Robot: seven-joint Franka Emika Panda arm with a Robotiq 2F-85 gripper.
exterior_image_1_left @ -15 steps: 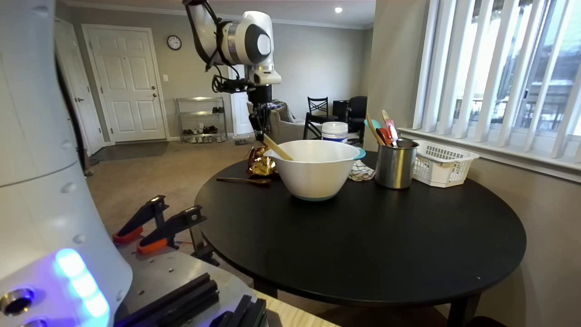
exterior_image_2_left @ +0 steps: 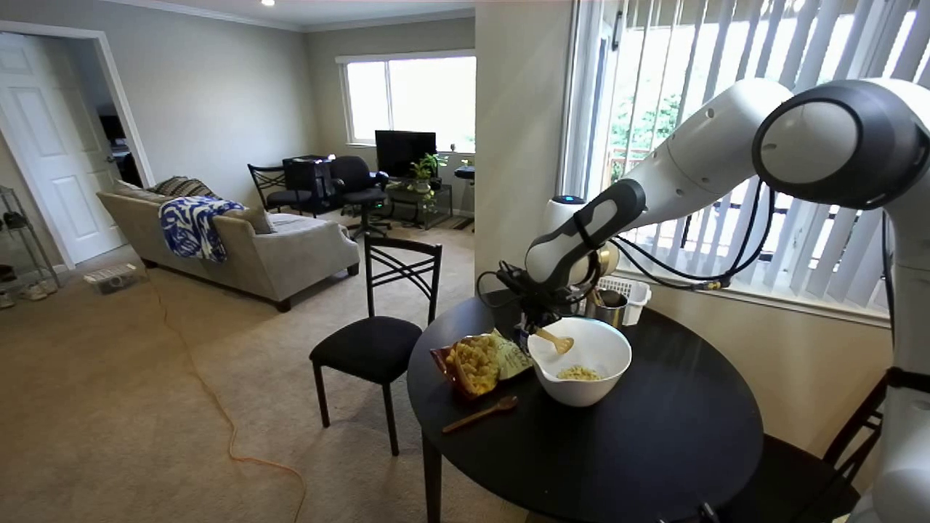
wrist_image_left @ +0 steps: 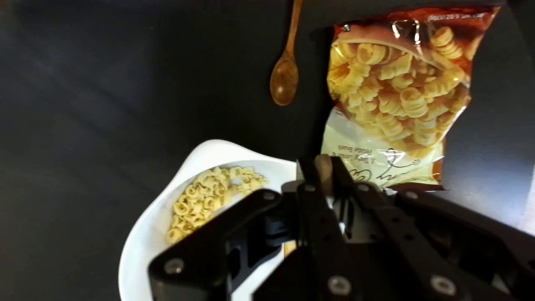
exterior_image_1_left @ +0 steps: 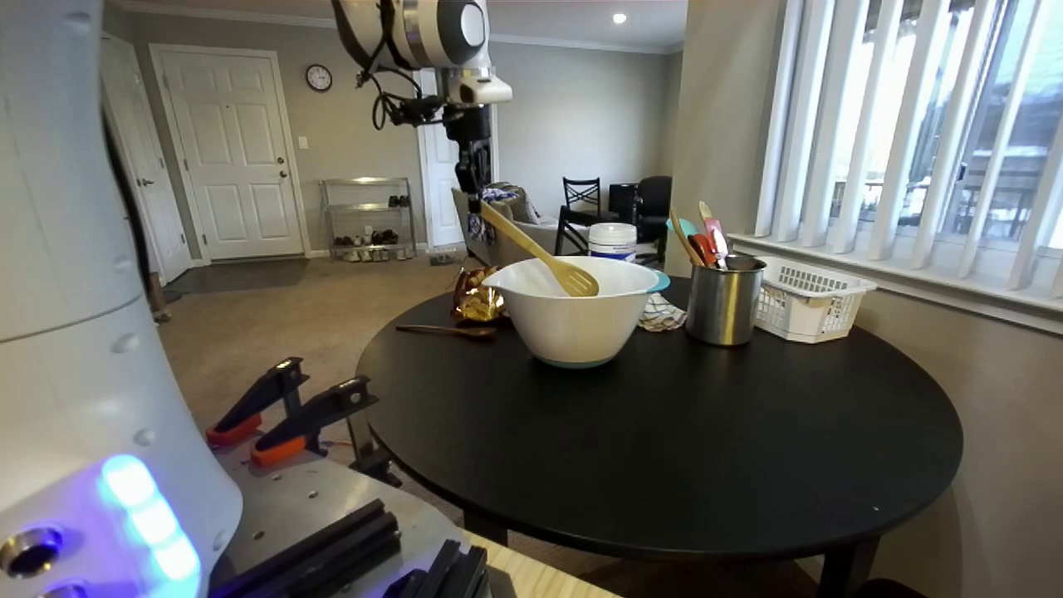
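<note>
My gripper (exterior_image_1_left: 476, 204) is shut on the handle end of a slotted wooden spatula (exterior_image_1_left: 523, 239). The spatula slants down to the right, its slotted head over the opening of the white mixing bowl (exterior_image_1_left: 573, 324). In exterior view 2 the spatula head (exterior_image_2_left: 562, 344) shows above the bowl's inside, with a heap of pale curly pasta (exterior_image_2_left: 577, 373) below it. The wrist view shows the handle's end (wrist_image_left: 324, 168) between my fingers and pasta (wrist_image_left: 203, 200) along one side of the bowl; my gripper hides much of the rest.
A pasta snack bag (wrist_image_left: 396, 90) and a small wooden spoon (wrist_image_left: 284, 77) lie beside the bowl. Behind it stand a steel utensil pot (exterior_image_1_left: 725, 304), a white basket (exterior_image_1_left: 812, 299) and a white tub (exterior_image_1_left: 610, 240). The table's near part (exterior_image_1_left: 698, 448) is bare.
My gripper has risen with the spatula. Its slotted head, hidden inside the bowl before, now shows above the rim in exterior view 1. The bowl has stayed put.
</note>
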